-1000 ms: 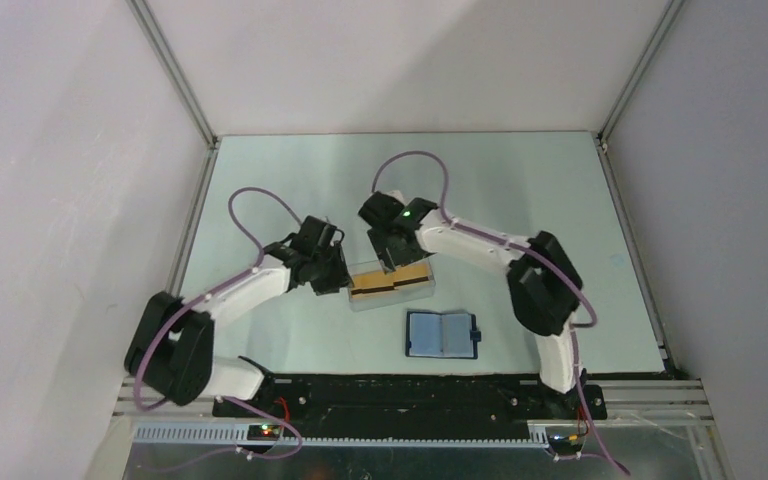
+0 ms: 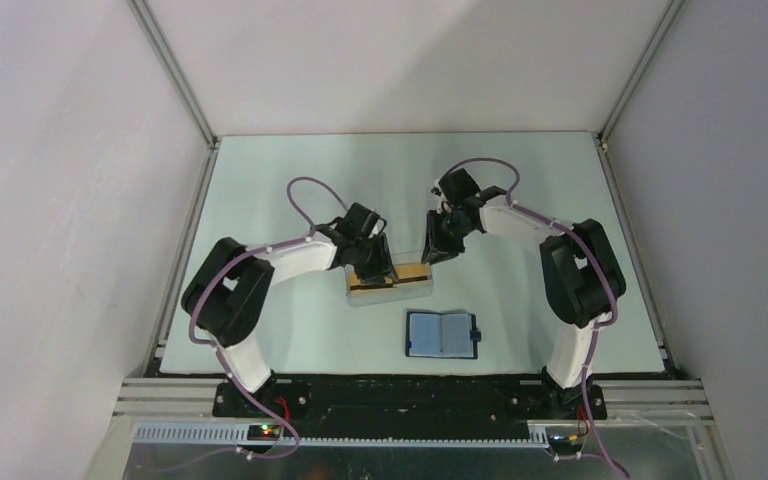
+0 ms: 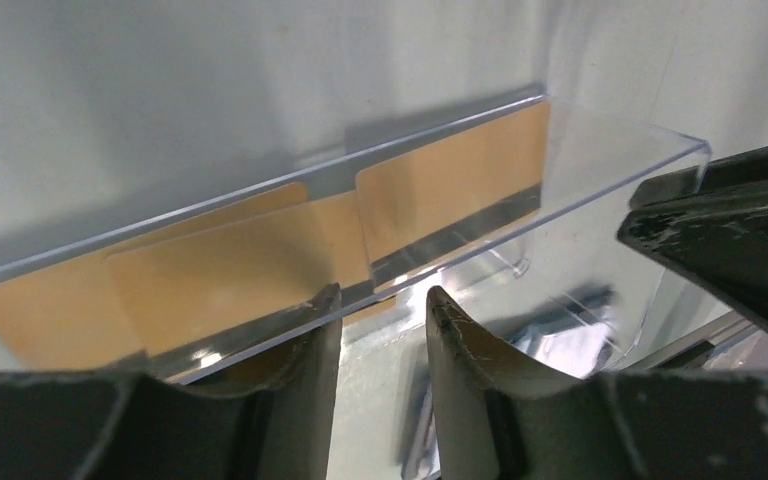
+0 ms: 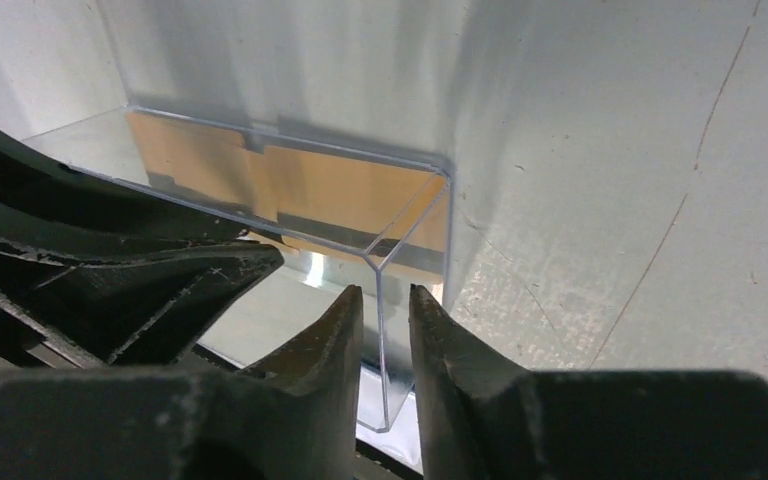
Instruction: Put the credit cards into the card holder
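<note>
A clear acrylic box (image 2: 389,293) holds several tan cards (image 3: 450,190), lying overlapped in it. My left gripper is part open over the box's middle, its fingertips down at the near wall by the cards, with no card clearly between them. My right gripper is part open at the box's right end, a clear wall edge showing between its fingers; whether it grips it I cannot tell. The dark card holder (image 2: 441,334), with light blue sleeves, lies open below the box in the top view.
The white tabletop (image 2: 280,190) is free behind the box and to both sides. The card holder sits near the front edge. Both arms are close together around the box.
My left gripper has moved right onto the box from its left side. My right gripper went from over the box to the box's right end.
</note>
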